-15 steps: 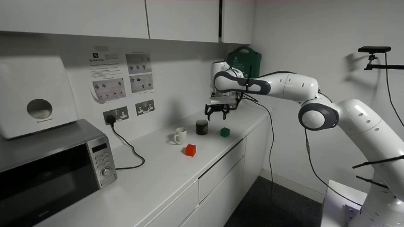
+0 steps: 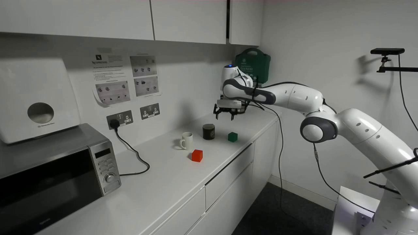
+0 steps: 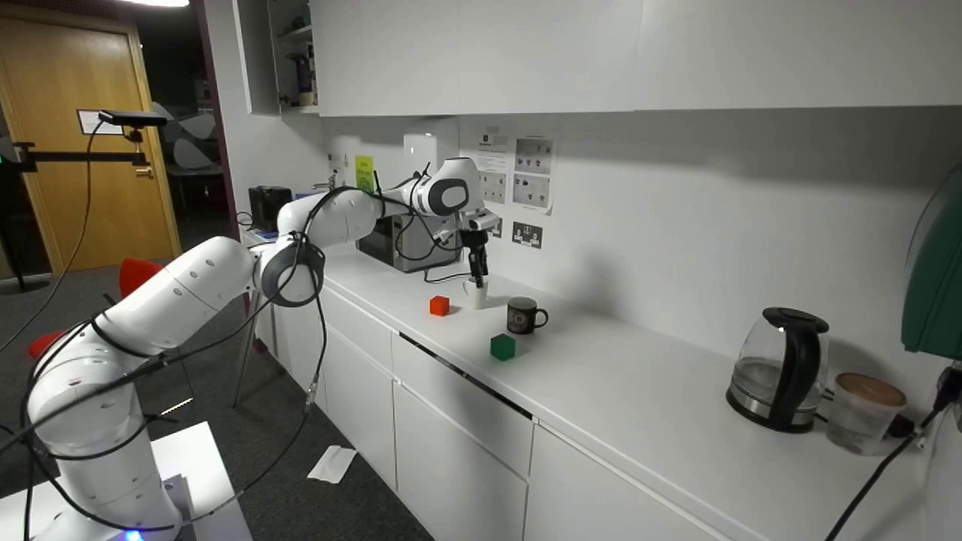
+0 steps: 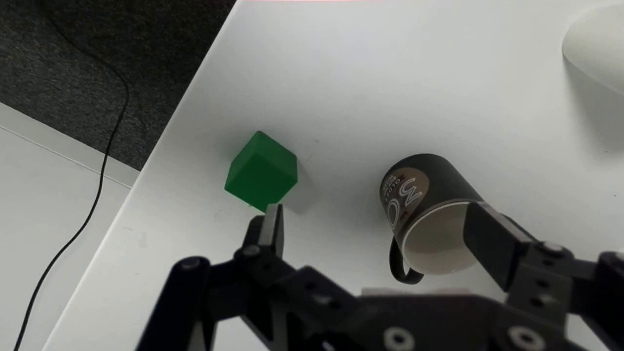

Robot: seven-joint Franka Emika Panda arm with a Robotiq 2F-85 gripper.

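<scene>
My gripper (image 2: 225, 117) hangs in the air above the white counter, its fingers (image 4: 273, 231) spread wide and nothing between them. In the wrist view a green cube (image 4: 263, 169) lies just beyond the left finger. A dark mug (image 4: 430, 187) with a light inside stands partly behind the right finger; its handle shows below. Seen from the first exterior camera, a red cube (image 2: 197, 155) rests on the counter near a white mug (image 2: 187, 141). The second exterior view has the gripper in front of part of the white mug (image 3: 474, 296).
A microwave (image 2: 58, 172) occupies one end of the counter. Toward the other end stand a glass kettle (image 3: 778, 370) and a lidded tub (image 3: 863, 415). Between the kettle and the green cube (image 3: 502, 347) the surface is clear. Cupboards (image 2: 188, 19) hang overhead.
The arm has shifted, its elbow a little left and lower in the first exterior view. My gripper has moved sideways and turned a bit. The cubes and mugs have stayed put.
</scene>
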